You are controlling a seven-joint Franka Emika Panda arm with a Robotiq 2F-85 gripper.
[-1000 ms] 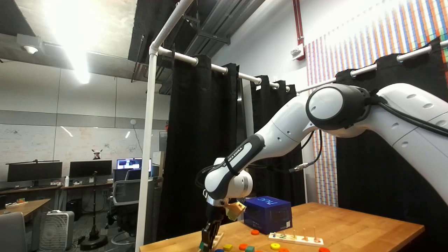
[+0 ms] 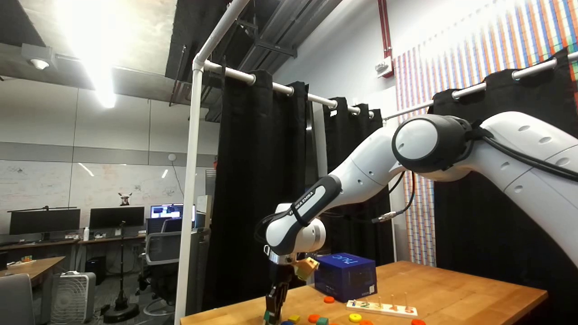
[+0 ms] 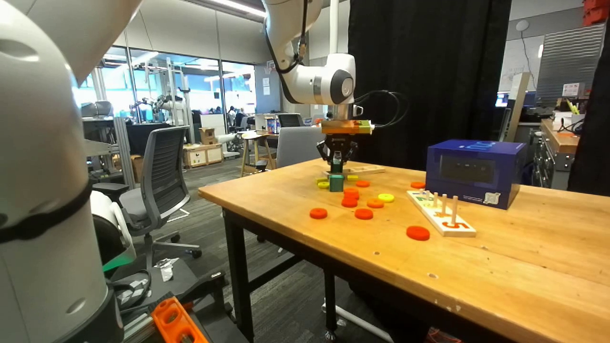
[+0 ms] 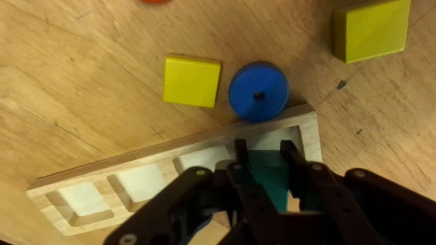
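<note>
My gripper is shut on a green block (image 4: 269, 175), gripped between its two dark fingers. In the wrist view, the block overlaps the right-end compartment of a shallow wooden tray (image 4: 309, 126); whether it is above or inside that recess, I cannot tell. Three pale recesses to the left look empty. Exterior view 2 has the gripper (image 3: 337, 159) pointing down at the table's far end, with a second green block (image 3: 336, 183) standing on the table in front of it. Part of the tray is hidden behind the fingers.
Touching or nearly touching the tray is a blue disc (image 4: 258, 92), with a yellow block (image 4: 192, 81) beside it and another yellow block (image 4: 376, 30) farther right. Several orange discs (image 3: 363, 214), a numbered peg board (image 3: 443, 214) and a blue box (image 3: 477, 171) occupy the table.
In exterior view 1, my gripper has shifted slightly to the right and now covers the wooden tray that showed beside it before. The loose pieces on the table look unmoved.
</note>
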